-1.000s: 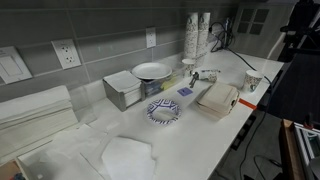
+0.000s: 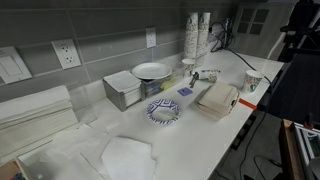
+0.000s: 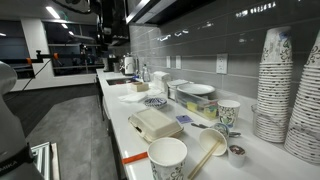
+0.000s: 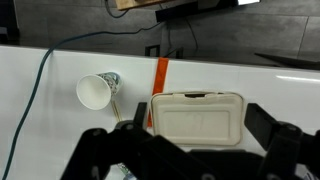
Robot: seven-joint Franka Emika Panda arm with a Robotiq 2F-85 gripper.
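Note:
My gripper is open, its dark fingers spread wide, and nothing shows between them. It hangs above the counter, with a closed beige takeout box in view beneath and between the fingers. In exterior view 1 the same box lies near the counter's front edge. A paper cup stands to the left of the box in the wrist view. The blue-and-white patterned bowl rests on the counter, apart from the box. Part of the arm shows at the upper right of exterior view 1.
Tall cup stacks stand near the wall. A white plate tops a box by the backsplash. Orange tape marks the counter edge, and a cable runs nearby. White paper sheets cover part of the near counter.

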